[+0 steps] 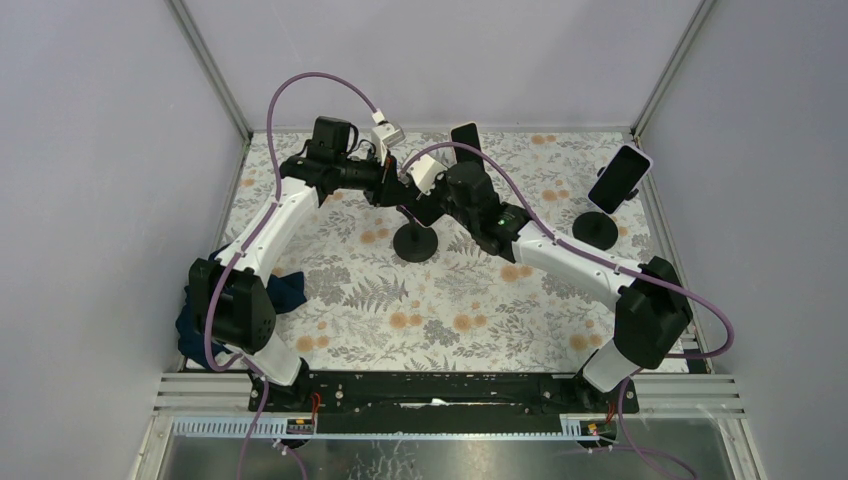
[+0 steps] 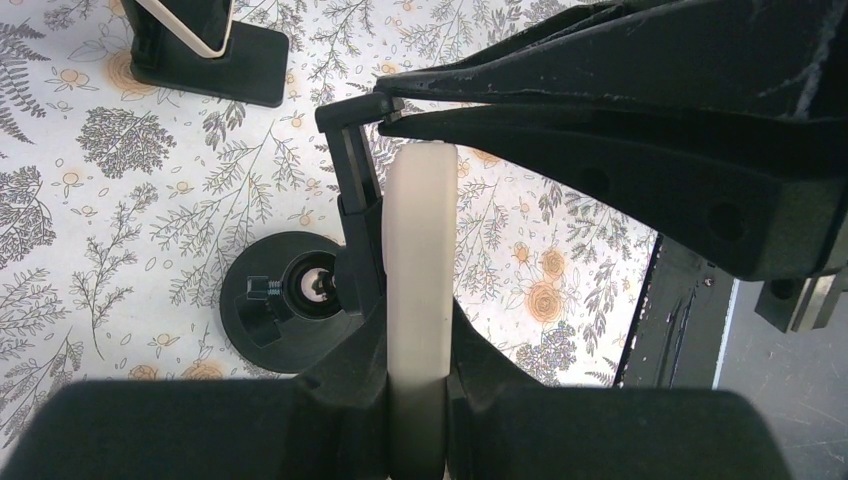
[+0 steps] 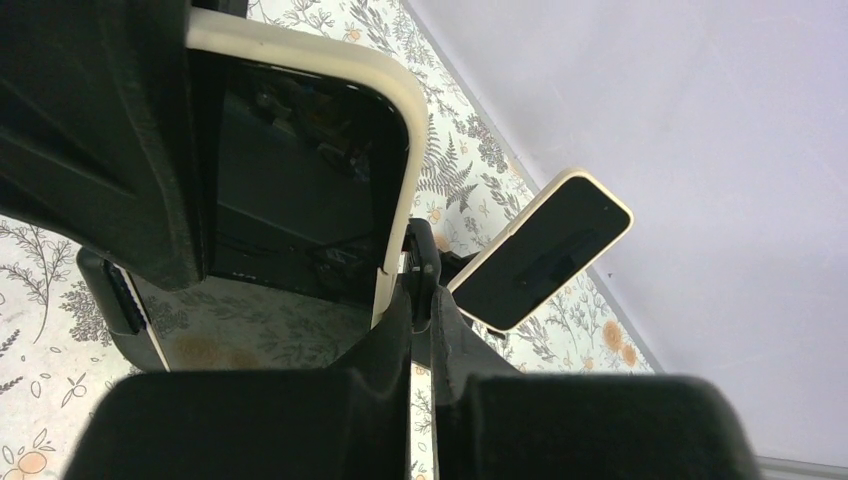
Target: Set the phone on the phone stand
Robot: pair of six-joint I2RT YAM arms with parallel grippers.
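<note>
Both grippers meet over the round-based middle stand [image 1: 415, 243]. My left gripper is shut on a phone [image 2: 418, 220] in a cream case, seen edge-on in the left wrist view. The same phone [image 3: 300, 160] shows its dark screen in the right wrist view, beside the other gripper's dark fingers. My right gripper is shut at that phone's cream edge, by a black part of the stand. In the top view the held phone is largely hidden by the grippers.
A phone [image 1: 465, 140] stands on a holder at the back. Another phone [image 1: 620, 178] sits on a round-based stand [image 1: 595, 231] at the right. Dark cloth [image 1: 285, 292] lies at the left. The front middle of the table is clear.
</note>
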